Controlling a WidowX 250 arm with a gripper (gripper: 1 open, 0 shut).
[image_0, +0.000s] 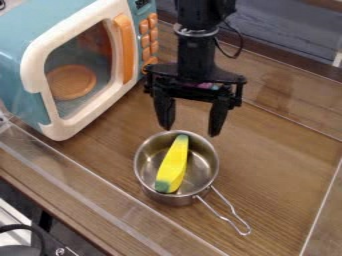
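My black gripper (191, 115) hangs open above the wooden counter, just behind and above a steel saucepan (152, 154), with nothing seen between its fingers. The pan holds a yellow banana-like object (173, 163) with green ends, and its handle points toward the front right.
A teal and white toy microwave (48, 46) with orange buttons and a closed door stands at the left. The counter (274, 165) is clear to the right. A wall runs along the back.
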